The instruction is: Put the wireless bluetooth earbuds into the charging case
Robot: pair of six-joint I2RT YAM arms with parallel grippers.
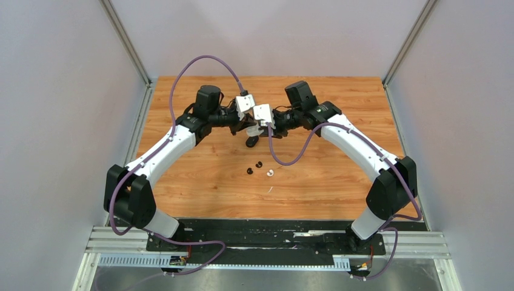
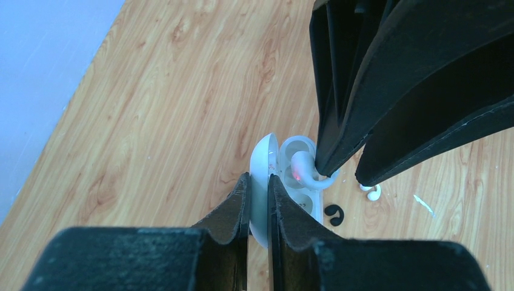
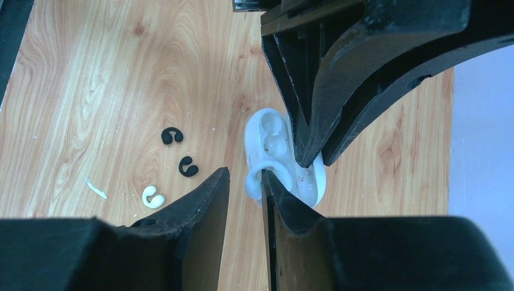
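The white charging case is held above the table by my left gripper, shut on its side. Its inner wells face up in both wrist views. A white earbud sits over one well, partly hidden by my right gripper's fingers. My right gripper stands open, one finger at the earbud's loop; whether it touches is hard to tell. In the top view both grippers meet over the table's middle around the case.
Two black earbuds, a white earbud and a thin white strip lie on the table. A dark oblong object lies under the grippers. The table around them is clear.
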